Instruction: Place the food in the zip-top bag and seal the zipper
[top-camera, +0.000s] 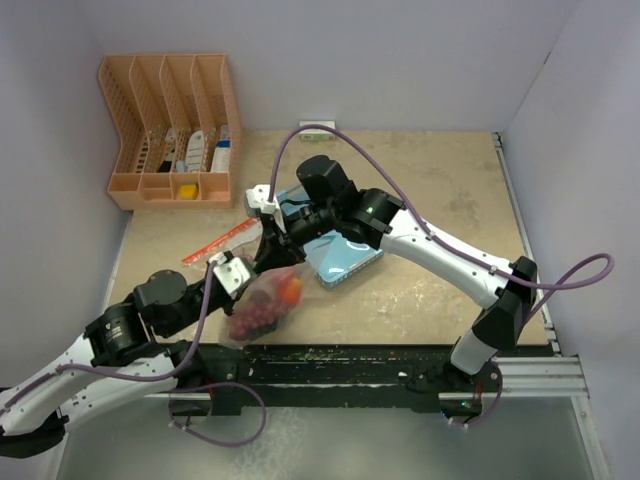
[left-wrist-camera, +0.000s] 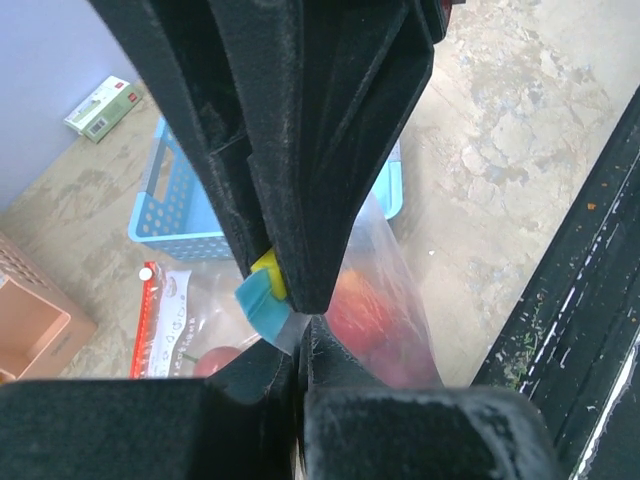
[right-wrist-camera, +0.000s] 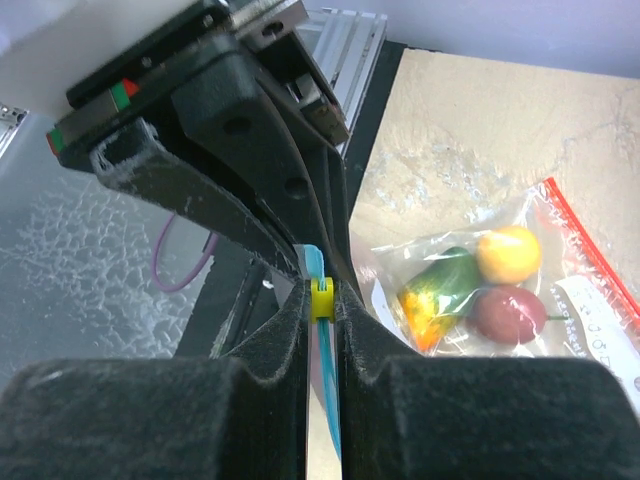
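Observation:
A clear bag (top-camera: 268, 318) holding dark red grapes and an orange fruit lies near the table's front edge. Its blue zipper strip (right-wrist-camera: 329, 390) carries a yellow slider (right-wrist-camera: 322, 298), pinched by my right gripper. From the left wrist view, the slider (left-wrist-camera: 267, 268) and the blue end show at those fingertips. Close beside it, my left gripper is shut at the strip's end, with bag film running between its tips. The two grippers nearly touch in the top view, hiding most of the bag's mouth.
Another bag with a red zipper (right-wrist-camera: 590, 250) holds several toy foods behind the grippers. Near it are a blue basket (top-camera: 347, 258), a peach divided rack (top-camera: 124, 186) and a small box (top-camera: 318, 130). Table at right is clear.

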